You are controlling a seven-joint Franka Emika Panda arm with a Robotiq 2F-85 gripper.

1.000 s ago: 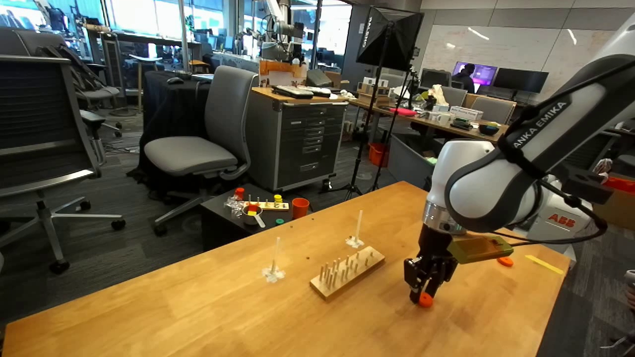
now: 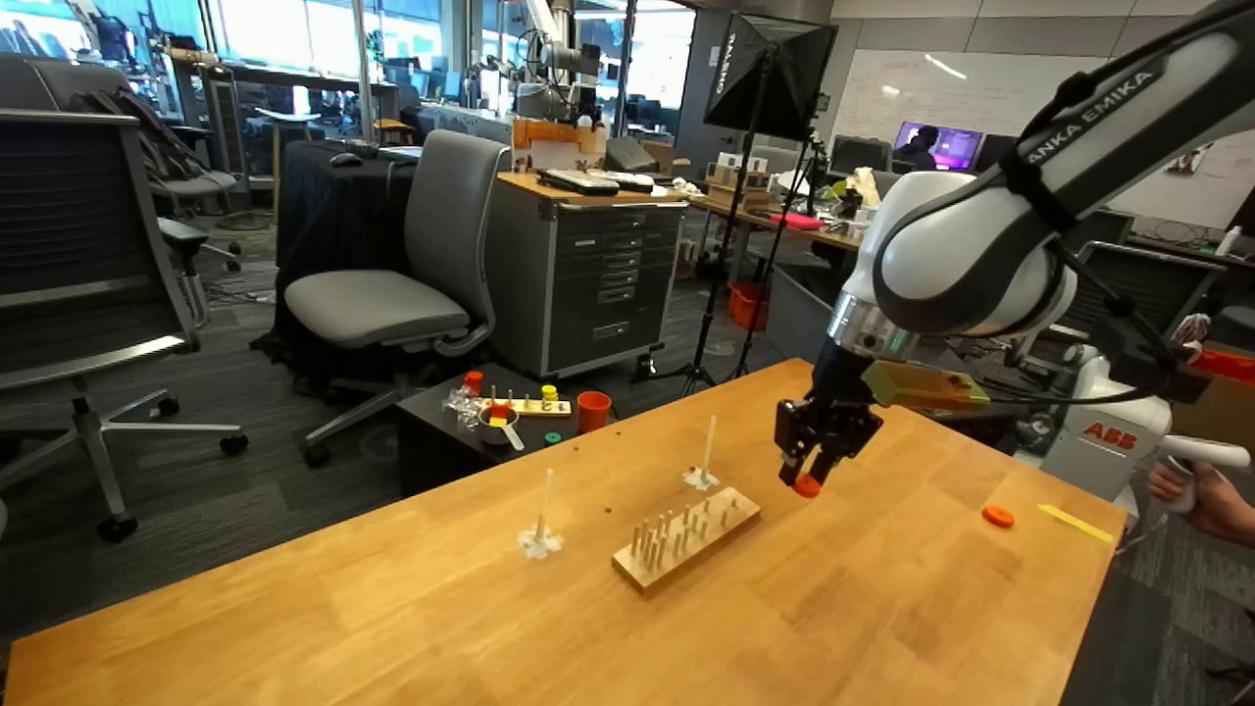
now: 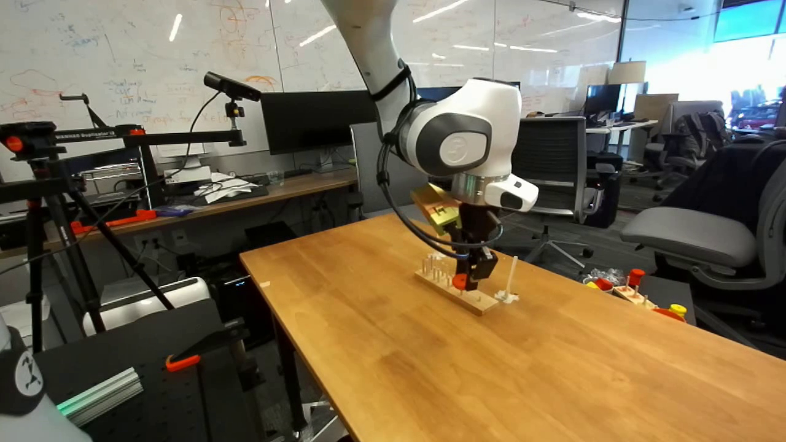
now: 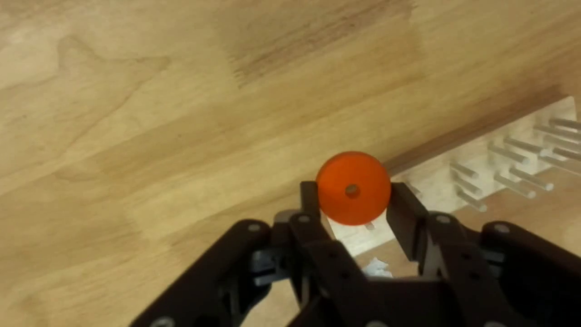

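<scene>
An orange disc (image 4: 340, 199) with a small hole in its centre is pinched between the two fingers of my gripper. In the first exterior view the gripper (image 2: 805, 477) holds it up off the table, to the right of the wooden peg board (image 2: 671, 559). The peg board carries several thin upright pegs, clustered toward one end. Seen from the wrist, the board (image 4: 435, 190) lies beyond and below the disc, its sparser end partly hidden by disc and fingers. A second orange disc (image 2: 997, 517) lies flat at the table's right.
Two thin white posts (image 2: 709, 447) stand in pale blobs on the table (image 2: 388, 577) behind the board. A yellow tape strip (image 2: 1075, 523) marks the right edge. A low black side table holds small coloured pieces and an orange cup (image 2: 593, 411). The front of the table is clear.
My gripper has risen from near the tabletop, carrying the orange disc up and slightly left, closer to the peg board. Board, posts and second disc have stayed put.
</scene>
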